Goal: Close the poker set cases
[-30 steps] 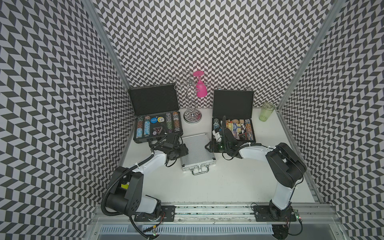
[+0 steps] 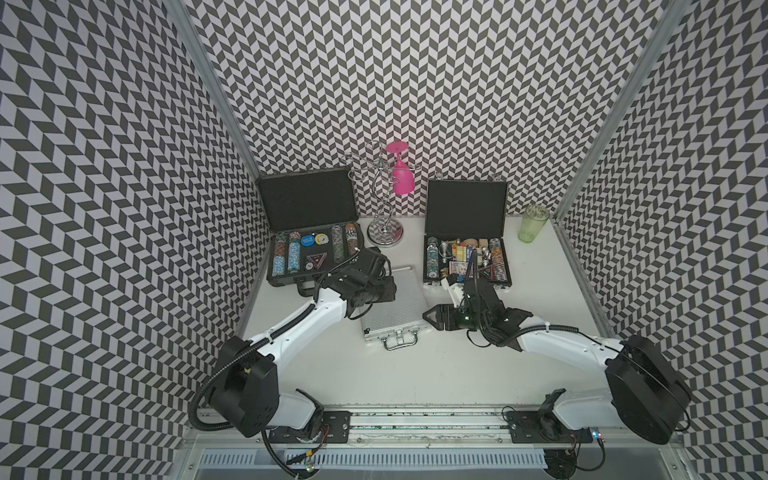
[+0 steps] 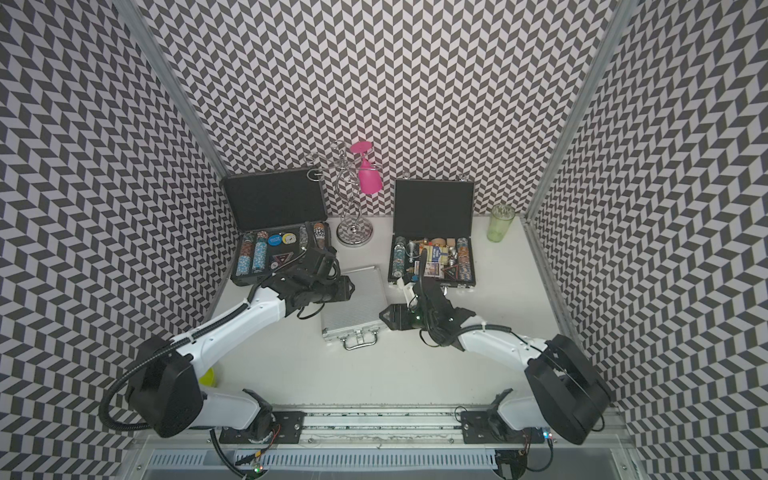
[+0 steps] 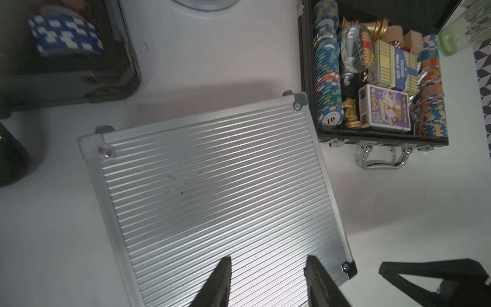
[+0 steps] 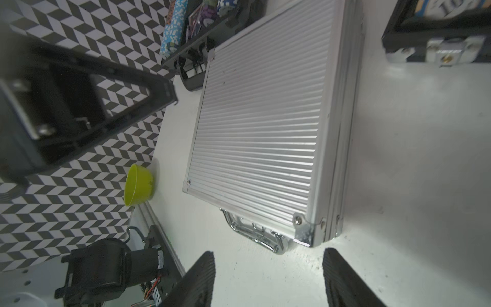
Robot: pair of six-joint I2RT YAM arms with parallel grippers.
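The silver ribbed case [image 4: 220, 199] lies closed and flat in the middle of the table, its handle [image 5: 255, 232] facing the front. At the back left stands a black case [image 2: 308, 200] with its lid up, chips inside. Another black case [image 2: 466, 208], also with its lid raised, holds chips and card boxes at the back right. My left gripper is over the silver case, its fingers apart and nothing between them. Near that case's front right corner is my right gripper, open and empty; the case corner shows beyond its fingertips.
A chrome rack [image 2: 384, 228] with a pink glass [image 2: 402, 177] stands between the black cases. A green glass [image 2: 533, 222] is at the far right. A yellow-green cup [image 5: 139, 184] sits at the left edge. The front of the table is clear.
My left gripper has moved right, over the silver case. The right gripper has come forward towards the front right of that case. The cases look unmoved.
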